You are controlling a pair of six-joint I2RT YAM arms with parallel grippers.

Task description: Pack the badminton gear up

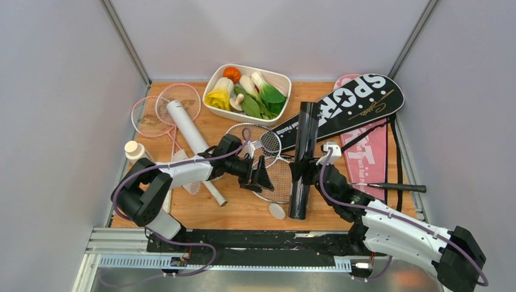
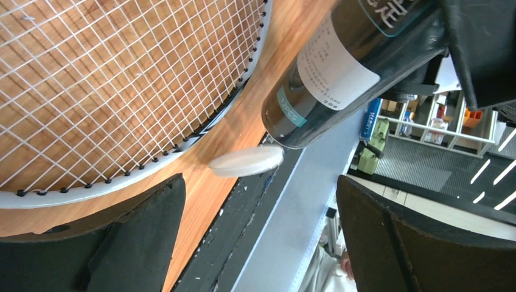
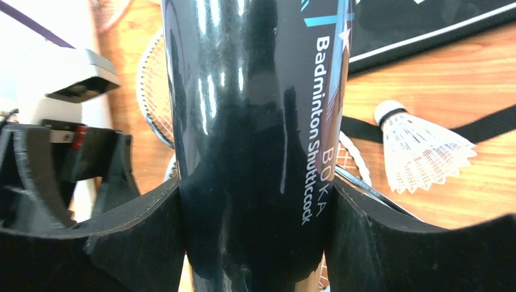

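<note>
A black shuttlecock tube [image 1: 300,194] [image 3: 255,121] is held upright-to-lengthwise over the rackets by my right gripper, shut around it. My left gripper is open left of the tube, fingers apart, above a badminton racket [image 1: 274,182] [image 2: 115,79]. A white round cap [image 1: 277,211] [image 2: 246,161] is beneath it near the front edge, slightly blurred. A white shuttlecock [image 3: 426,152] lies right of the tube in the right wrist view. Black racket bag [image 1: 365,103] and pink bag [image 1: 371,158] lie at the right.
A long white tube [image 1: 188,128], pink rackets [image 1: 147,117] and a white bottle [image 1: 132,148] occupy the left. A bin of vegetables [image 1: 214,104] stands at the back. Bare wood shows at front centre-left [image 1: 249,216].
</note>
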